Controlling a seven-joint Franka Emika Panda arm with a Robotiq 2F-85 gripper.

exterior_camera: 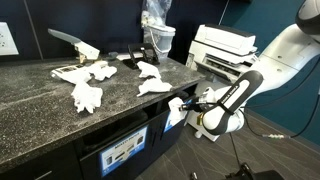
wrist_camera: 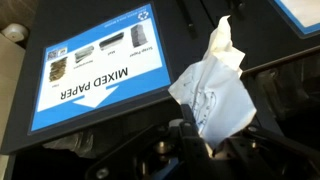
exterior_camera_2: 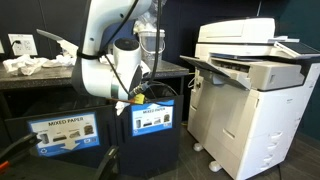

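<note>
A crumpled white paper towel (wrist_camera: 215, 88) stands out between the fingers in the wrist view, and my gripper is shut on it. Behind it in that view is a dark cabinet front with a blue-and-white MIXED PAPER sign (wrist_camera: 100, 70). In exterior view 1 the gripper (exterior_camera: 186, 103) is in front of the cabinet, below the counter edge, with the white towel (exterior_camera: 176, 105) at its tip. Part of the gripper is hidden by the arm in exterior view 2.
Several crumpled white towels (exterior_camera: 88, 97) lie on the dark speckled countertop (exterior_camera: 40, 120). Open slots run below the counter, above a second MIXED PAPER sign (exterior_camera: 122, 150). A large white printer (exterior_camera_2: 250, 100) stands to the right. Open floor (exterior_camera: 205, 160) lies in front.
</note>
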